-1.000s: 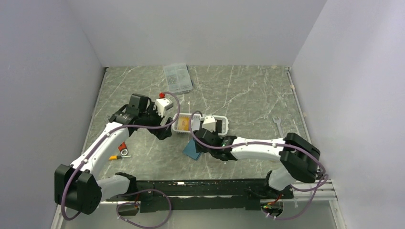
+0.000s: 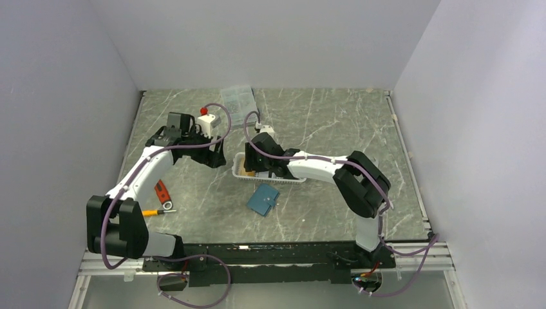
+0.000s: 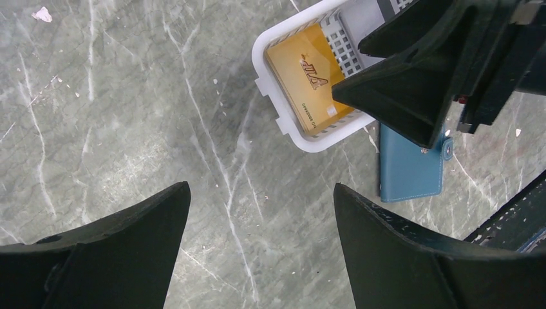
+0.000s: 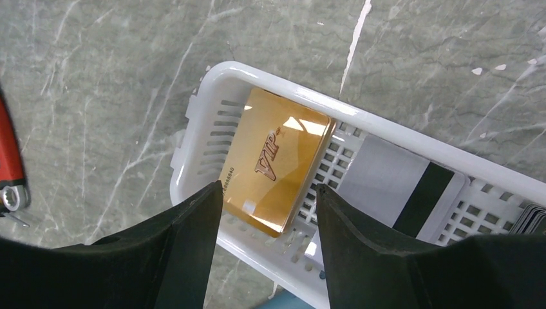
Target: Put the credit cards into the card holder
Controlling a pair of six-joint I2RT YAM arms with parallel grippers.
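In the right wrist view, a gold VIP card [image 4: 283, 154] lies at one end of the white basket [image 4: 386, 122]. Beside it is a silver card [image 4: 393, 180] with a black stripe. My right gripper is over the basket, its fingers apart around the gold card's near part; no contact shows. The blue card holder [image 2: 263, 199] lies flat on the table in front of the basket. To the basket's left, my left gripper hangs open over bare table, with nothing between its fingers.
At the left lie a red tool [image 2: 162, 192] and an orange-handled screwdriver [image 2: 154, 212]. A clear plastic box [image 2: 238, 103] is at the back. In the left wrist view, the right gripper's fingers [image 3: 399, 96] reach over the basket. The right half of the table is largely free.
My right gripper has moved from near the blue holder back and left, over the basket. The left arm has drawn a little back and left. Basket and holder have stayed put.
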